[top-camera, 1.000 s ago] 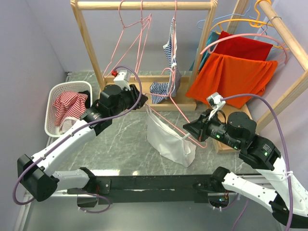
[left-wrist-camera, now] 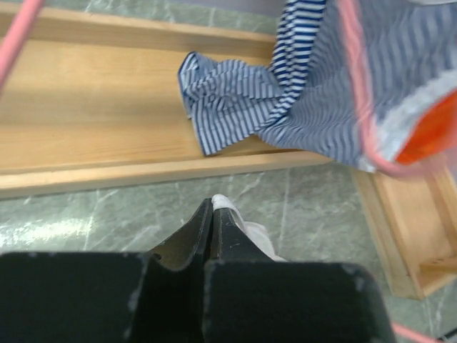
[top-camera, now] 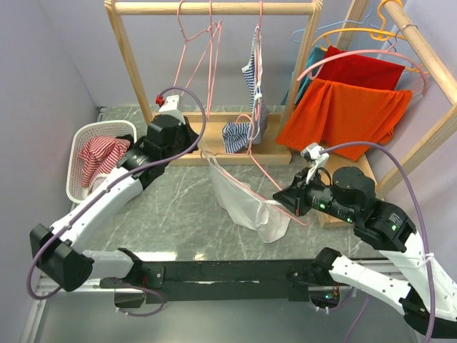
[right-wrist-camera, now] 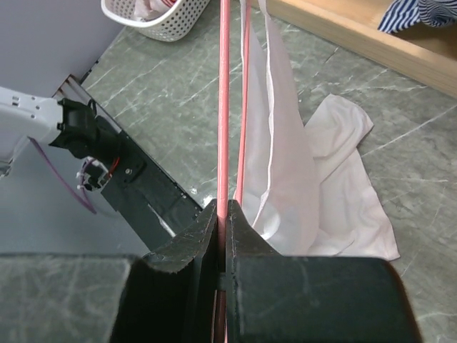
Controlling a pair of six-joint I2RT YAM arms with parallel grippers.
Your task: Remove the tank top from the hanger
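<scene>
A white tank top (top-camera: 243, 204) hangs slanting from my left gripper (top-camera: 197, 148) toward the pink hanger (top-camera: 268, 179), its lower part on the floor in the right wrist view (right-wrist-camera: 350, 207). In the left wrist view my left gripper is shut with white cloth (left-wrist-camera: 225, 207) at its fingertips. My right gripper (top-camera: 278, 200) is shut on the pink hanger, whose bar (right-wrist-camera: 223, 107) runs up from the fingers beside the tank top's straps.
Striped garments (top-camera: 235, 136) and pink hangers hang from the wooden rack (top-camera: 214, 8). Orange and red cloths (top-camera: 343, 114) hang at right. A white basket (top-camera: 75, 164) with clothes stands at left. Grey floor is open between the arms.
My left gripper has moved leftward, drawing the tank top's upper end left along with it. The right arm is nearly still.
</scene>
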